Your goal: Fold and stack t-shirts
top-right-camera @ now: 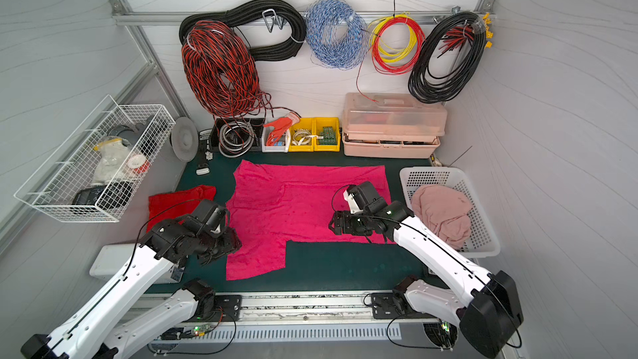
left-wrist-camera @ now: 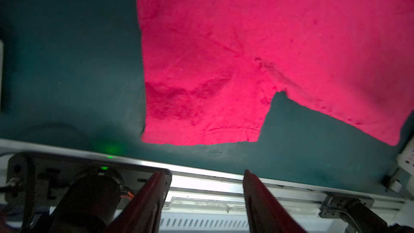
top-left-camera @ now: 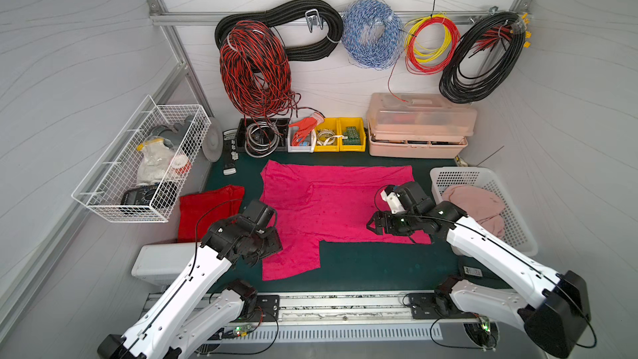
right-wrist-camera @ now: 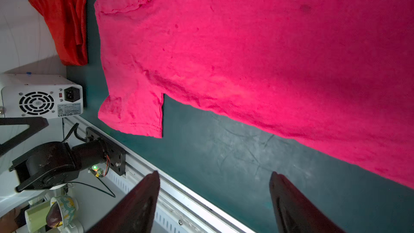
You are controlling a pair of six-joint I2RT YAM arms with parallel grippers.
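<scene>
A pink t-shirt (top-left-camera: 345, 206) lies spread on the dark green table, its far sleeve folded inward and its near-left sleeve (left-wrist-camera: 198, 112) sticking out toward the front edge. Over the shirt's left edge hovers my left gripper, open and empty. My right gripper hangs above the right part of the shirt, its fingers apart with nothing between them. A folded red cloth (top-left-camera: 209, 212) lies at the left of the table, partly hidden by the left arm in the top views. A pale pink garment (top-right-camera: 440, 212) is heaped in the white basket.
The white basket (top-right-camera: 488, 226) stands at the right edge. Small bins (top-left-camera: 327, 139) and a pink toolbox (top-left-camera: 418, 126) line the back. A white power supply box (right-wrist-camera: 38, 97) sits at front left. Bare table (top-left-camera: 372, 266) shows in front of the shirt.
</scene>
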